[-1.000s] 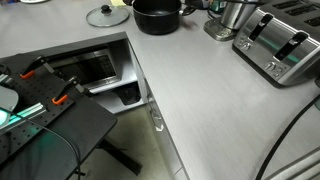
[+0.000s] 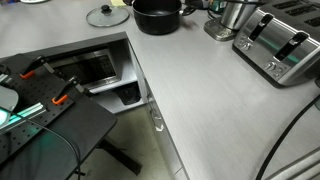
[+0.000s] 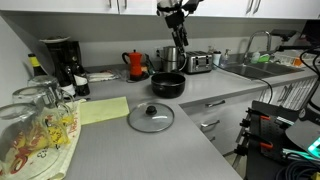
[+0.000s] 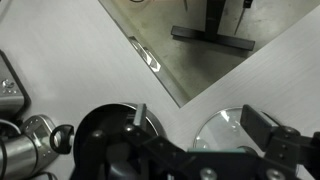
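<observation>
A black pot (image 2: 158,16) stands uncovered on the counter; its dark inside shows partly in the wrist view, behind my gripper. Beside it, flat on the countertop, lies a glass lid (image 3: 151,116) with a dark knob. My fingers are apart, and nothing is held between the fingers. Seen from above, one finger overlaps the pot's edge and the other overlaps the lid (image 4: 222,132), with both well below. In exterior view 2 the arm hangs high over the counter near the pot; exterior view 1 does not show the gripper.
A steel toaster (image 2: 280,42) and a metal jug (image 2: 232,16) stand along the counter past the pot. A yellow-green mat (image 3: 98,109) and glass jars (image 3: 40,105) are at the left. The counter's front stretch is bare. A drawer handle (image 4: 145,55) projects below its edge.
</observation>
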